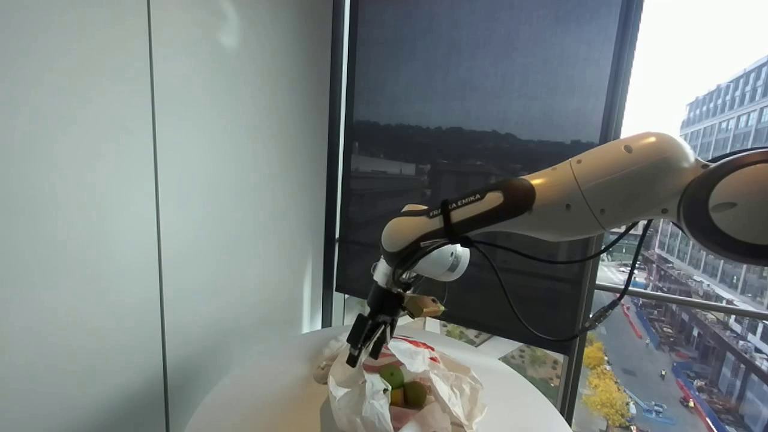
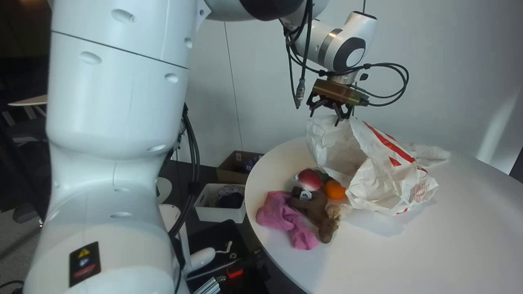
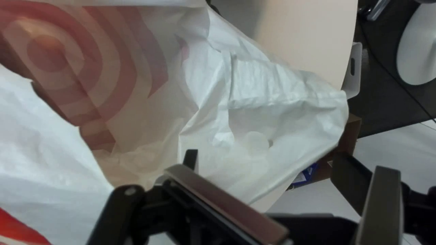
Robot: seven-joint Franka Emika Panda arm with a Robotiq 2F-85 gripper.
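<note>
My gripper [image 2: 325, 115] is open just above the raised rim of a crumpled white plastic bag [image 2: 387, 188] with red markings. From the wrist view, the gripper has its fingers well apart and no object held; the bag's white side [image 3: 282, 122] spreads below. Exterior view 1 has the gripper [image 1: 364, 353] tilted at the bag's left edge. Green round fruits [image 1: 392, 375] show among the folds there. Whether the fingers touch the bag cannot be told.
On the table [image 2: 431, 250], beside the bag, lie a red-and-white round item [image 2: 309, 179], an orange [image 2: 334, 190], a brown soft toy [image 2: 314, 208] and a pink cloth [image 2: 280, 213]. The near right of the table is clear.
</note>
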